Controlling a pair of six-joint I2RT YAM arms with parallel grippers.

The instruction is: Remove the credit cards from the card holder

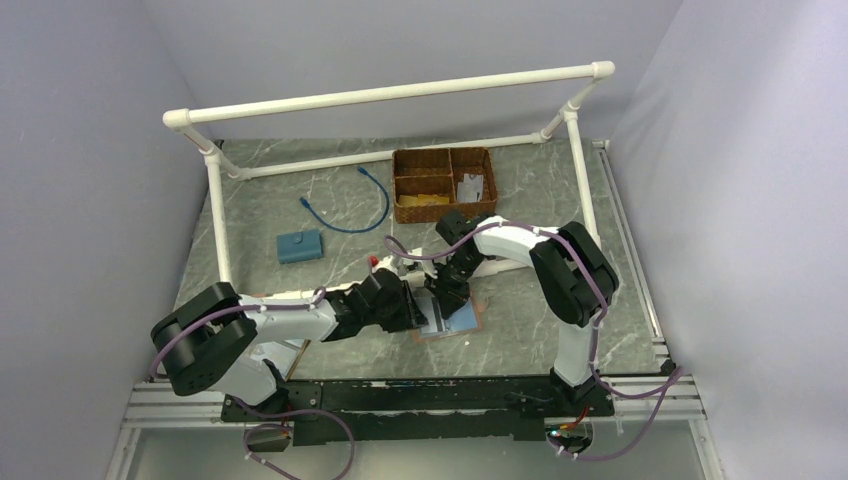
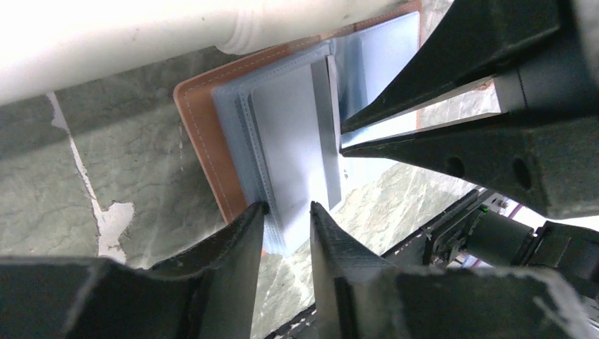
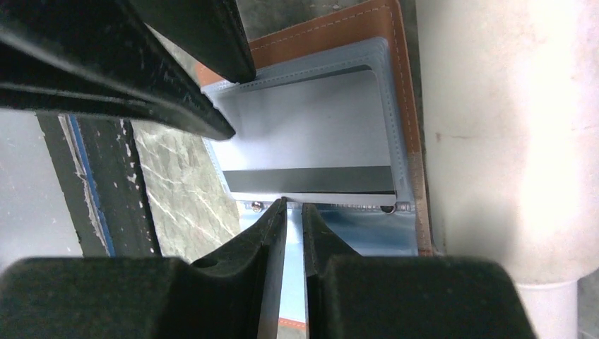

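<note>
The card holder [image 1: 460, 318], blue and clear sleeves with brown trim, lies open on the marble bench, between both grippers. In the left wrist view its sleeve [image 2: 289, 141] holds a white card with a dark strip. My left gripper is part open at the sleeve's edge, fingertips on either side of the white surface's near corner. My right gripper has its fingertips close together on the strip's edge at the holder's middle; it looks shut on that thin edge.
A white pipe [image 3: 505, 127] runs right beside the holder. A wicker basket [image 1: 425, 215] with compartments, a blue cable [image 1: 345, 228] and a teal wallet [image 1: 298, 247] lie behind. Bare bench shows at the right.
</note>
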